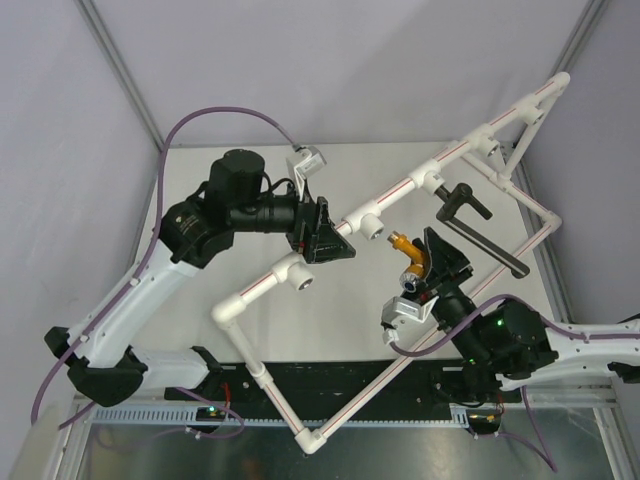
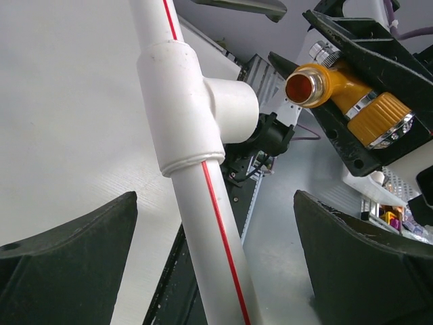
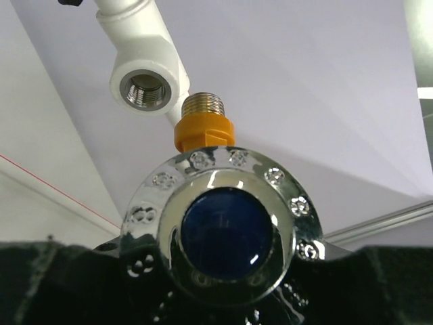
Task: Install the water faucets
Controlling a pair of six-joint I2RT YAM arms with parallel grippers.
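My right gripper [image 1: 430, 265] holds an orange-and-chrome faucet between its fingers; in the right wrist view its threaded end [image 3: 203, 103] sits just right of and below a white tee's threaded port [image 3: 145, 90], apparently apart from it. My left gripper [image 1: 320, 240] is open over the white pipe; in the left wrist view its fingers straddle the pipe [image 2: 206, 237] below a tee [image 2: 183, 108], with space on either side.
The white pipe frame [image 1: 285, 400] carries several tee sockets along its upper bar. A dark handle-like bar [image 1: 485, 240] lies right of the faucet. The pale board [image 1: 200, 300] behind is bare.
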